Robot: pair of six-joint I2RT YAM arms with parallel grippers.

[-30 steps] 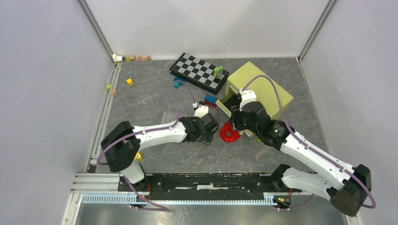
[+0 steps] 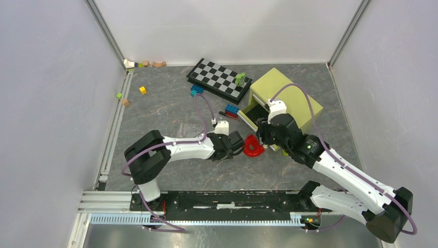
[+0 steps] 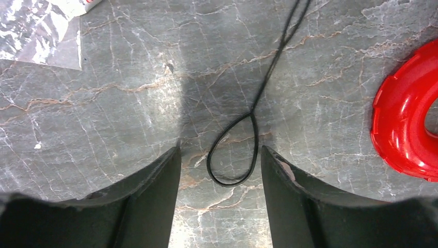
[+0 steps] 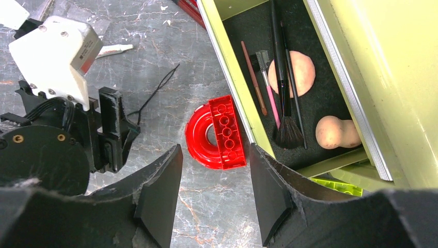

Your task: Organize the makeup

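My left gripper is open over a thin black looped cord (image 3: 253, 114) lying on the table, the loop between its fingertips. My right gripper hangs open above the table beside the pale yellow-green organizer (image 4: 392, 67). Its pulled-out drawer holds a large black brush (image 4: 288, 133), several thinner brushes, a pink round sponge (image 4: 304, 72) and a beige sponge (image 4: 329, 133). A white tube (image 4: 113, 49) lies left of the drawer by a clear plastic bag (image 3: 38, 41).
A red ring (image 3: 400, 129) and red brick (image 4: 224, 129) lie against the drawer's front. A chessboard (image 2: 212, 77) and blue bricks stand at the back. Small blocks sit along the left. The left part of the table is fairly clear.
Over the last second my left arm moved slightly right, with its gripper low near the cord. The right arm shifted slightly.
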